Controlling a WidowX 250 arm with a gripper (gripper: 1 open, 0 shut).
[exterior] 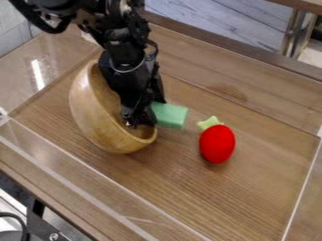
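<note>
My black gripper point(143, 111) reaches down at the right rim of a tilted wooden bowl point(98, 111). A light green block point(170, 115) sits just right of the fingertips, partly behind them. The fingers overlap bowl and block, so I cannot tell what is between them or how wide they stand. A red egg-shaped object point(217, 143) with a pale green piece point(209, 122) at its top lies to the right.
The wooden table point(251, 193) is clear at the front right and back right. Dark cables and the table's edge are at the lower left.
</note>
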